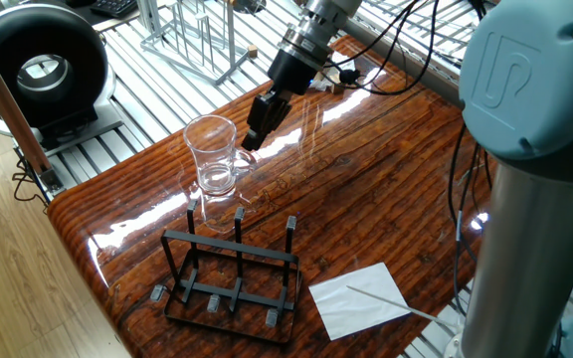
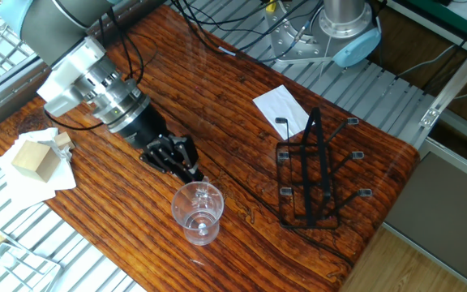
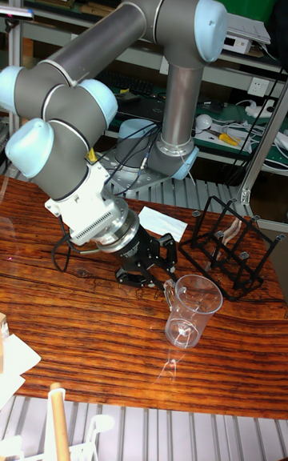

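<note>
A clear glass mug [image 1: 214, 157] stands upright on the glossy wooden table, its handle turned toward my gripper [image 1: 252, 141]. In exterior view 3 the black fingers [image 3: 170, 254] are spread apart, and their tips are close to the handle of the mug [image 3: 193, 314]. Nothing shows held between them. From exterior view 2, the gripper [image 2: 196, 173] is just beside the rim of the mug [image 2: 198, 212]; whether a finger touches the glass cannot be told. A black wire rack [image 1: 232, 273] with upright prongs sits near the table's edge, empty.
A white sheet [image 1: 358, 301] lies flat near the rack. Wooden blocks [image 2: 36, 161] rest on white paper at another edge of the table. Beyond the table stands a white wire rack [image 1: 199, 45]. Open tabletop lies between the mug and the white sheet.
</note>
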